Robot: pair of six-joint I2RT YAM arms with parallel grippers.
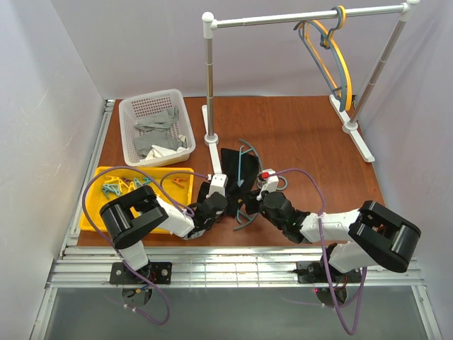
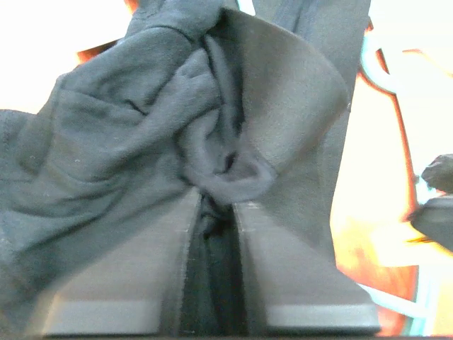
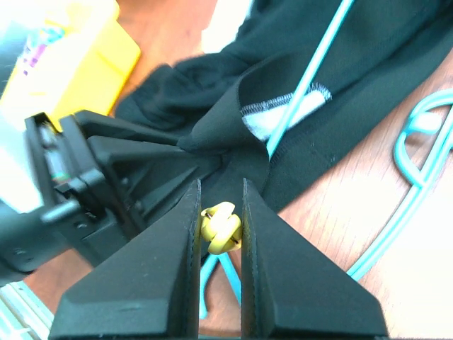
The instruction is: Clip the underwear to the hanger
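Note:
Black underwear (image 1: 233,166) lies bunched at the table's front middle, partly under a light blue hanger (image 1: 251,149); its rod (image 3: 304,85) crosses the cloth over a white label in the right wrist view. My left gripper (image 1: 219,198) is down on the cloth, fingers blurred and slightly apart at the folds (image 2: 141,127); its grip is unclear. My right gripper is shut on a small yellow clip (image 3: 221,228), just to the right of the left gripper.
A yellow tray of clips (image 1: 99,212) sits at the left front, a white basket of clothes (image 1: 127,134) behind it. A rail (image 1: 269,18) with hangers (image 1: 343,71) stands at the back. The table is clear at right.

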